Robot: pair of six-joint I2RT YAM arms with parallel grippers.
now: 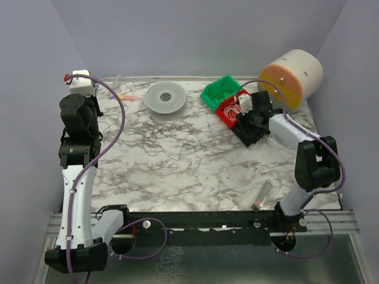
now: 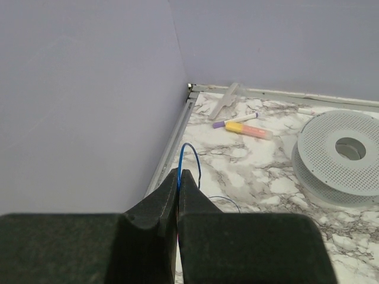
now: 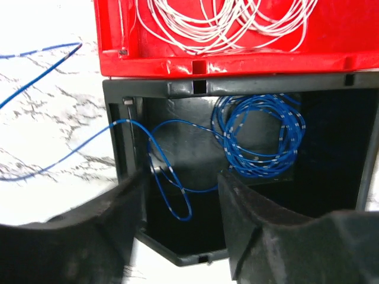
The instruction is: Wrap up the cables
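A thin blue cable (image 1: pixel 157 154) snakes across the marble table from the left arm to the bins. At far left my left gripper is shut on the blue cable, which rises in a small loop above its fingertips. In the right wrist view, a coil of blue cable (image 3: pixel 263 136) lies inside the black bin (image 3: pixel 195 87). Over that bin my right gripper is open, fingers apart. A bend of blue cable shows below, within the gap between its fingers; nothing is gripped.
The red bin (image 3: pixel 237 64) with coiled white cable (image 3: pixel 222 26) adjoins the black one, and a green bin (image 1: pixel 216 89) stands behind. A grey spool (image 1: pixel 166 97), a marker (image 2: pixel 249 131) and a large drum (image 1: pixel 296 77) sit toward the back. The table's centre holds only cable.
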